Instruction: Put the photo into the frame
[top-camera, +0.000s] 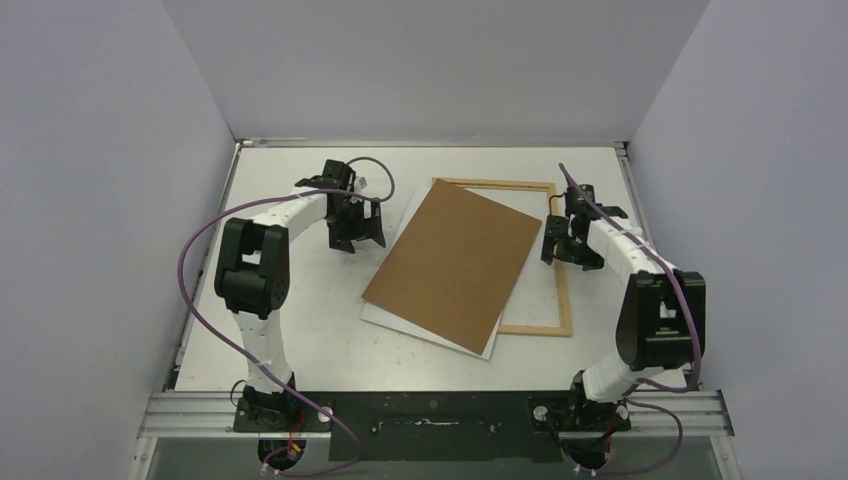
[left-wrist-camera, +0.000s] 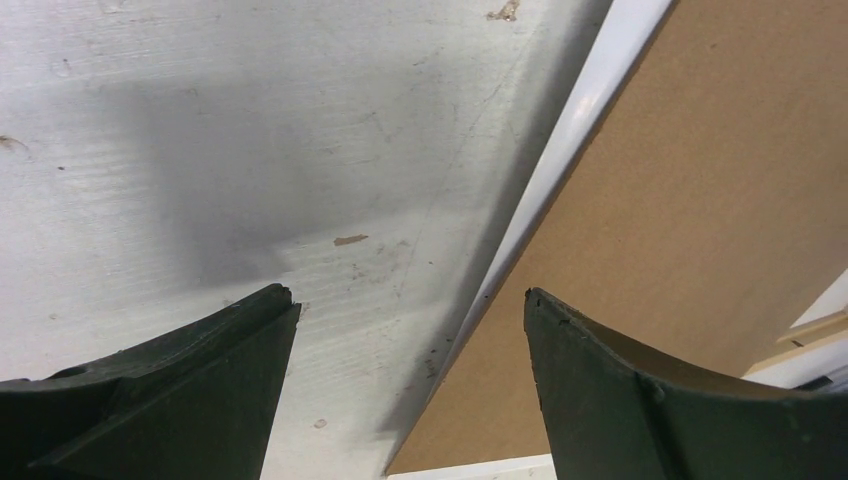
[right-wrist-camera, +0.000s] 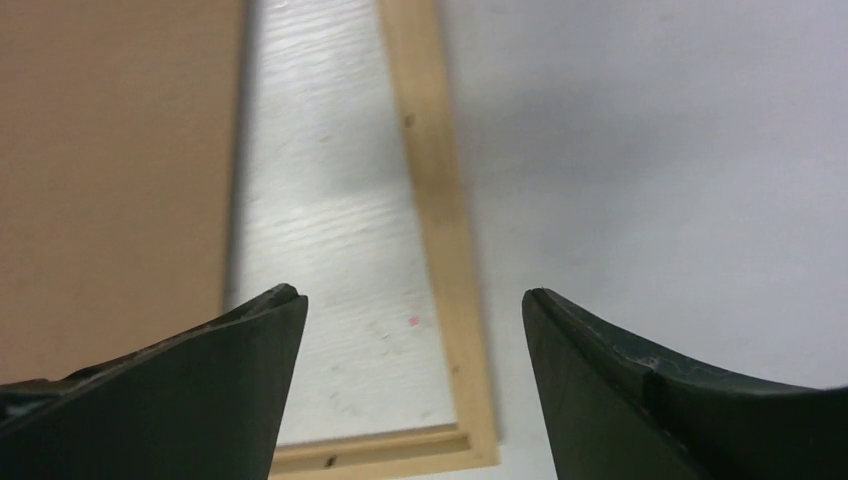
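A brown board (top-camera: 450, 260) lies tilted over a white sheet (top-camera: 410, 325), both overlapping the wooden frame (top-camera: 563, 310). My left gripper (top-camera: 357, 240) is open off the board's upper left edge; in the left wrist view the board (left-wrist-camera: 680, 180) and a white edge run between and beyond its empty fingers. My right gripper (top-camera: 568, 258) is open over the frame's right side; in the right wrist view the wooden rail (right-wrist-camera: 440, 220) shows between its fingers, apparently not held. The right wrist view is blurred. Whether the white sheet is the photo I cannot tell.
The white table (top-camera: 280, 340) is clear on the left and along the front. Grey walls stand at the back and both sides. Purple cables run over both arms.
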